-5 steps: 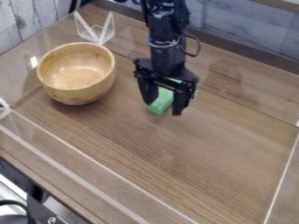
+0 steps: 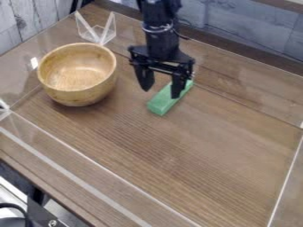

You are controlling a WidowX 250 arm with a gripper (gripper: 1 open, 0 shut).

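My gripper (image 2: 161, 83) hangs over the middle of the table, open, its two dark fingers spread apart at the end of the black arm. Just below it a green oblong object (image 2: 167, 101) lies flat on the wooden table, tilted diagonally, its upper part partly behind the right finger. Nothing shows held between the fingers. Whether either finger touches the green object is unclear.
A large tan bowl (image 2: 50, 82) stands at the left, apart from the green object. The wooden table (image 2: 213, 168) is clear in the front and on the right. A dark object sits at the bottom left corner, off the tabletop.
My gripper has moved back and slightly left, up the view, uncovering more of the green object beneath it. The bowl has not moved.
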